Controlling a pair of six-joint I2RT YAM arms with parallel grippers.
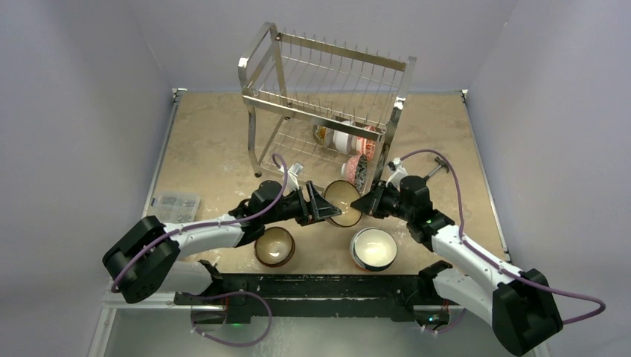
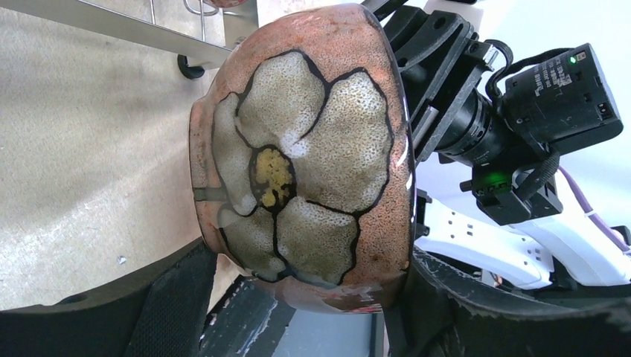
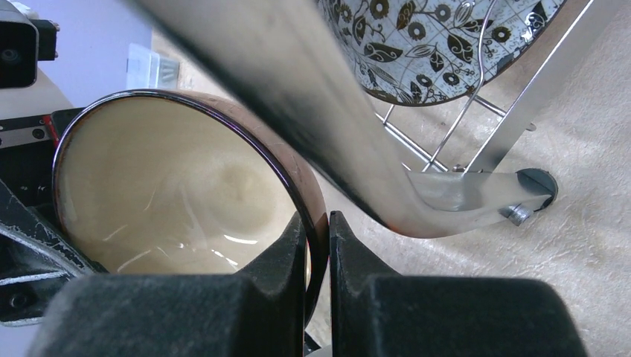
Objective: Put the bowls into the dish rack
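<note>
A tan-inside bowl (image 1: 341, 195) with a dark rim hangs on its side between both grippers, in front of the dish rack (image 1: 327, 123). My right gripper is shut on its rim. From the left, my left gripper reaches around it, fingers part open; the bowl's pink, flower-painted outside (image 2: 298, 149) lies between its fingers. Whether both fingers touch it is unclear. A brown bowl (image 1: 274, 245) sits at front left and a white-inside bowl at front right. Several bowls stand on the rack's lower level, including a red-patterned one (image 1: 355, 170).
In the right wrist view a metal rack leg (image 3: 327, 134) passes close beside the held bowl. A clear plastic box (image 1: 174, 208) lies at the left and a hammer-like tool (image 1: 437, 168) at the right. The rack's upper level is empty.
</note>
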